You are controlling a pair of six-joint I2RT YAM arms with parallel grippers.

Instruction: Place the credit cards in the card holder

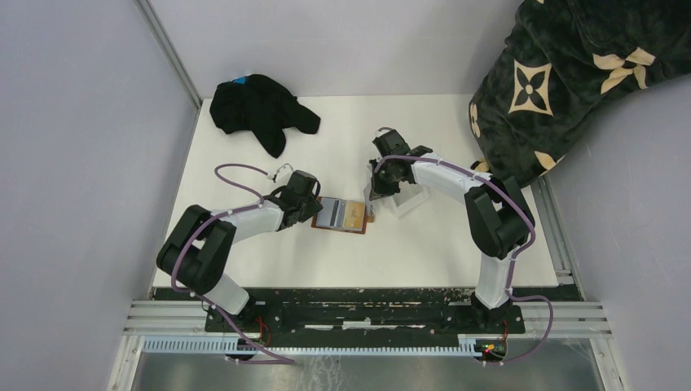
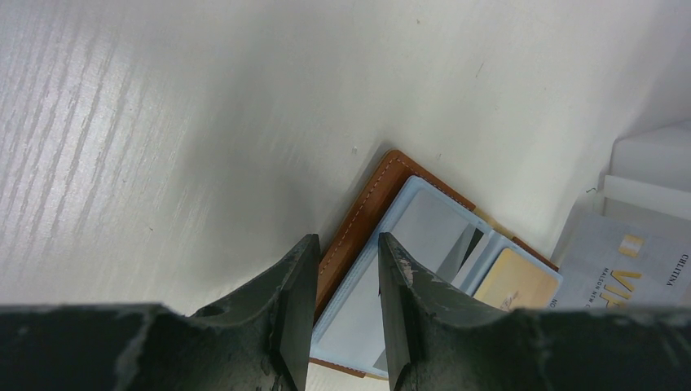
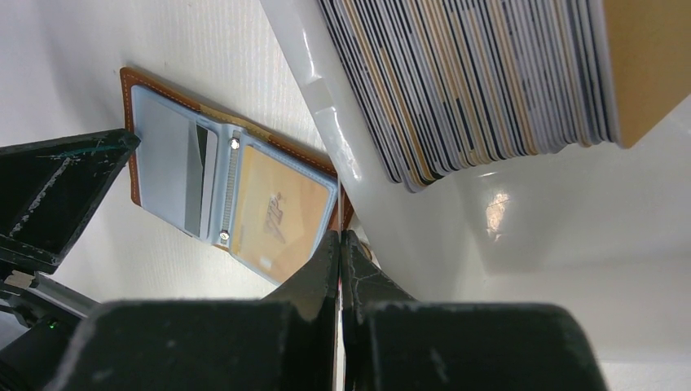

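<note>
The brown card holder [image 1: 338,214] lies open on the table, with pale blue-grey pockets, a metal strip down its middle and a tan panel on its right half. Over its left edge my left gripper stands open, its fingers apart with the brown border below and between them. My right gripper is shut on a thin grey credit card, seen edge-on in the right wrist view. That card hangs upright by the holder's right end; whether it touches the holder I cannot tell.
A white box [image 1: 413,204] stands right of the holder under my right arm. Inside it a row of several cards [image 3: 481,81] is packed on edge. Black cloth [image 1: 261,112] lies at the back left, and a dark patterned cushion [image 1: 562,73] at the back right. The front table is clear.
</note>
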